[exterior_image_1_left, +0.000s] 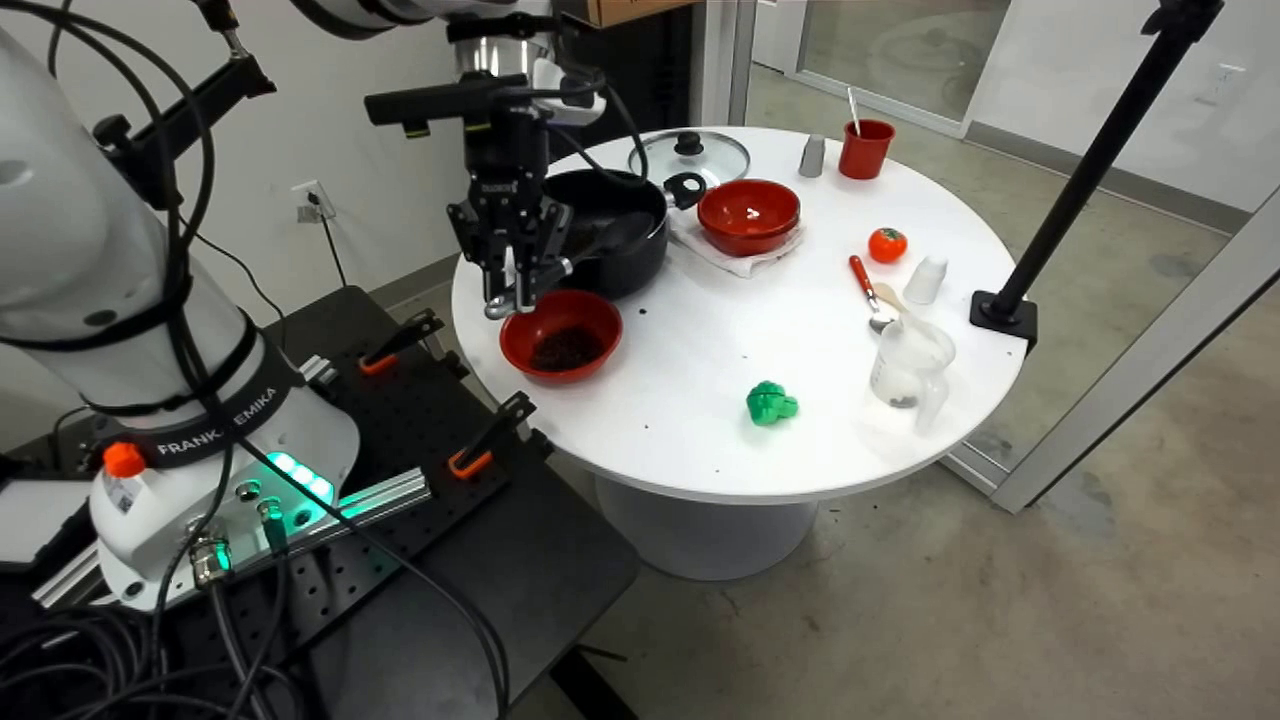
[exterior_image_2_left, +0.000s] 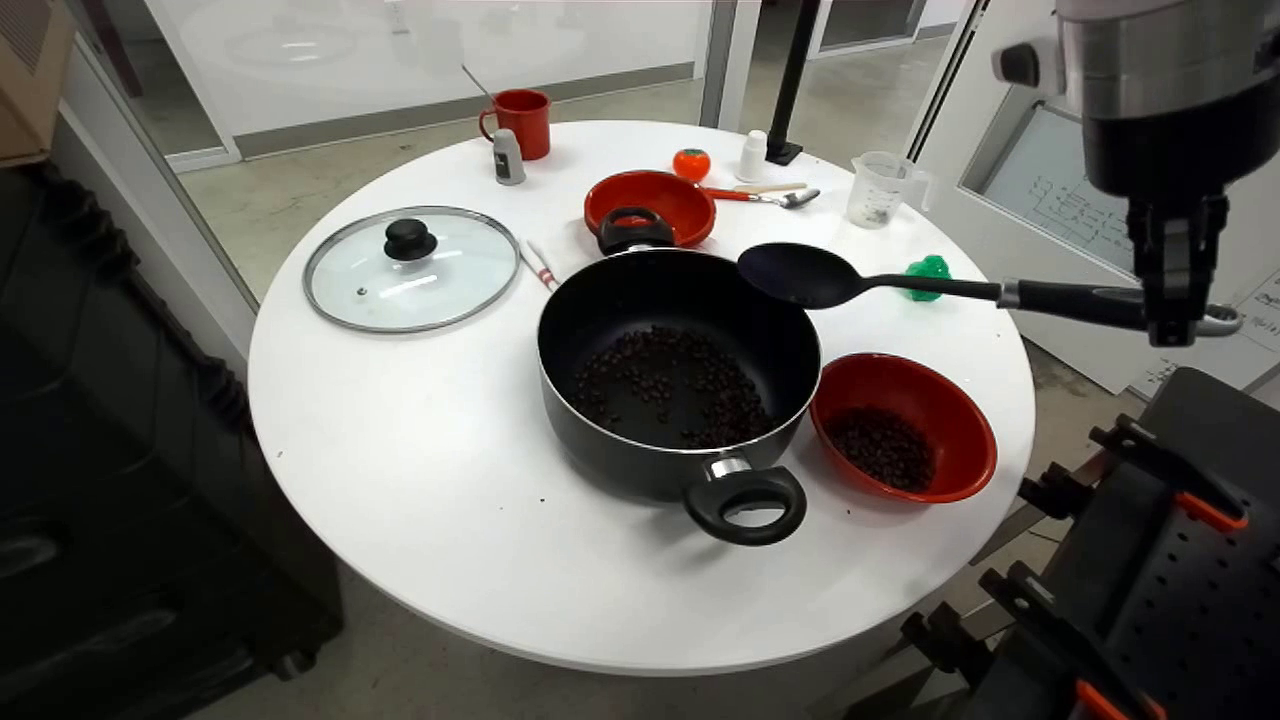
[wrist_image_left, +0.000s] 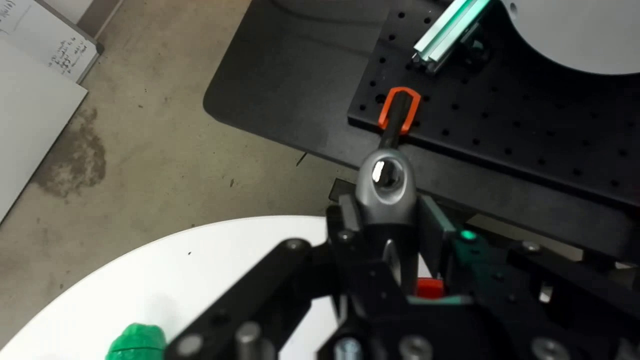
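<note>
My gripper (exterior_image_2_left: 1182, 314) is shut on the handle of a black spoon (exterior_image_2_left: 806, 275). In exterior view 2 the spoon lies roughly level, its bowl over the right rim of the black pot (exterior_image_2_left: 672, 462). Dark beans (exterior_image_2_left: 654, 374) are spread over the pot's floor. A red bowl (exterior_image_2_left: 969, 446) with a pile of dark beans stands right beside the pot, below the spoon's handle. In the wrist view, the handle's grey looped end (wrist_image_left: 387, 180) sticks out between the fingers; the spoon's bowl is hidden there. I cannot tell whether the spoon carries any beans.
A glass lid (exterior_image_2_left: 450, 288) rests left of the pot. Behind it are another red bowl (exterior_image_2_left: 624, 198), a red mug (exterior_image_2_left: 524, 124), a tomato (exterior_image_2_left: 691, 164) and a measuring cup (exterior_image_2_left: 872, 192). Green broccoli (exterior_image_1_left: 770, 403) sits on the open front part of the white table (exterior_image_1_left: 696, 432).
</note>
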